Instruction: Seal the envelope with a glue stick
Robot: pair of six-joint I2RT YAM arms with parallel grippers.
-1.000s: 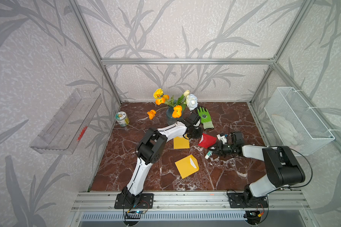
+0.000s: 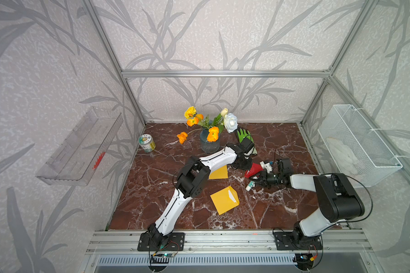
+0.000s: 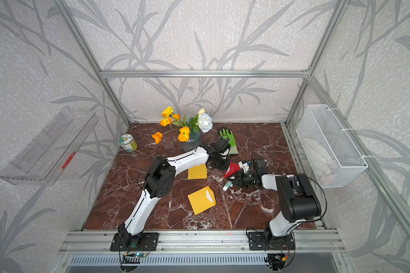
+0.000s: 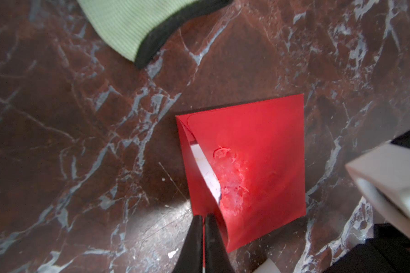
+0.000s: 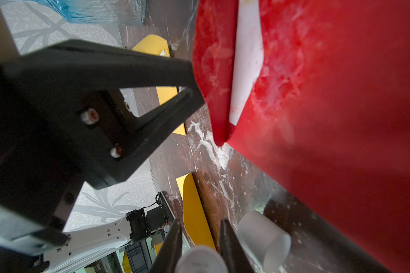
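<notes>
A red envelope with its flap part folded lies on the marble table, glue smears beside the white insert. My left gripper is shut over the flap's lower end, no clear thickness between its fingertips. In the right wrist view, my right gripper is shut on a small white cylinder, apparently the glue stick; a white cap lies loose below the red envelope. In the top views the right gripper sits just right of the envelope.
Yellow envelopes lie at front centre and just in front of the left forearm. A vase of flowers and a green glove stand or lie behind; a can is at back left. The front left table is clear.
My left gripper has moved right, and the red envelope has shifted right with it. The right arm has moved only slightly.
</notes>
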